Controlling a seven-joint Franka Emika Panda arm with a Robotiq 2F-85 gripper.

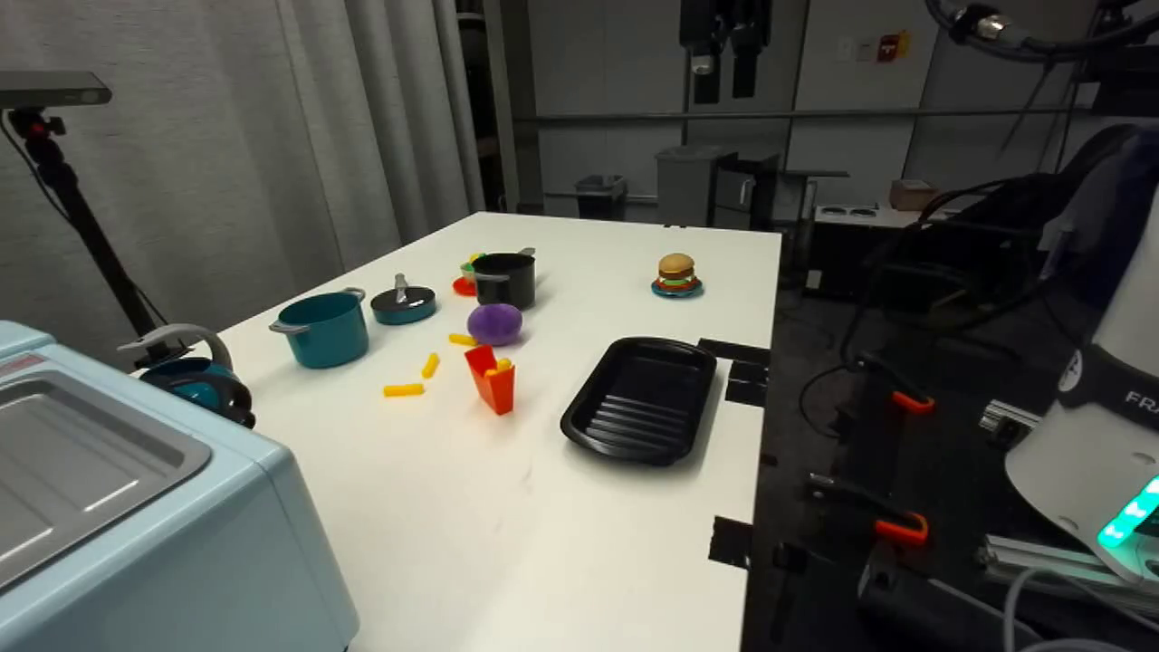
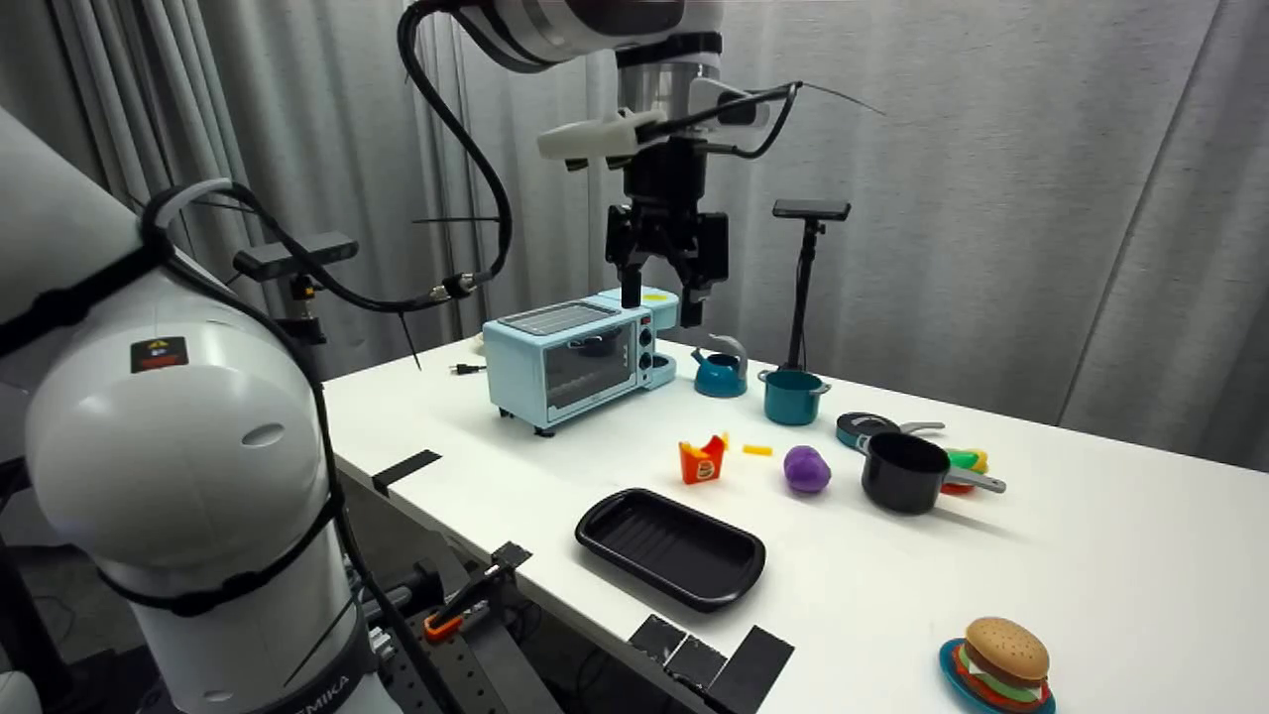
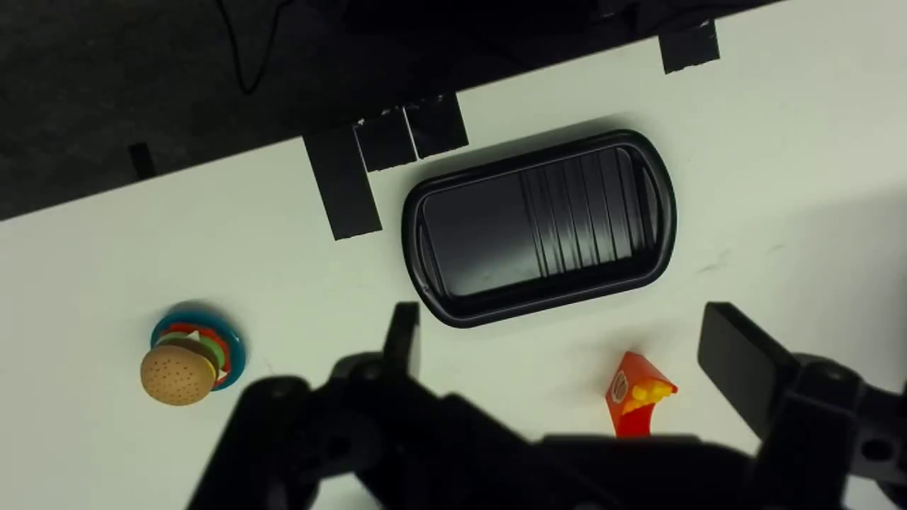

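High above the table my gripper hangs open, its two fingers wide apart with nothing between them. In the wrist view the gap of the gripper spans bare table and part of a red fries box, far below. The black ridged tray lies empty close to the table's edge. A toy burger sits on a small blue plate at the near right in exterior view 2. The fries box stands upright behind the tray, and a purple vegetable is to its right.
A light blue toaster oven stands at the back left beside a teal kettle. A teal pot, a small pan and a black pot line the back. Loose yellow fries lie near the fries box.
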